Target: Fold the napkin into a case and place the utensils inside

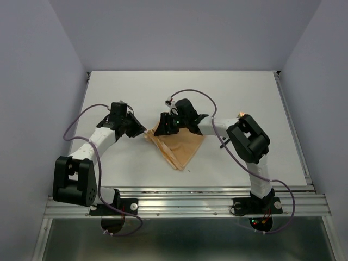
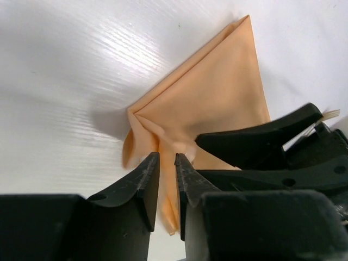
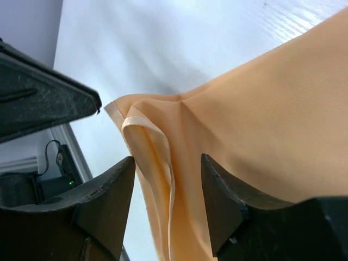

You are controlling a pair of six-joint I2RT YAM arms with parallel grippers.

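The peach napkin [image 1: 185,148] lies on the white table with its left edge folded up into a creased lip, clear in the right wrist view [image 3: 283,125]. My left gripper [image 1: 138,126] is at the napkin's upper left, just off it; in the left wrist view its fingertips [image 2: 152,163] sit close together, and whether anything is between them is unclear. My right gripper [image 1: 166,125] hangs over the napkin's upper left part, its fingers apart in the right wrist view [image 3: 166,163], with the creased fold below between them.
Small utensils [image 1: 241,115] show at the right, mostly hidden by my right arm. The white table [image 1: 125,81] is clear at the back and at the front left. Grey walls border the sides.
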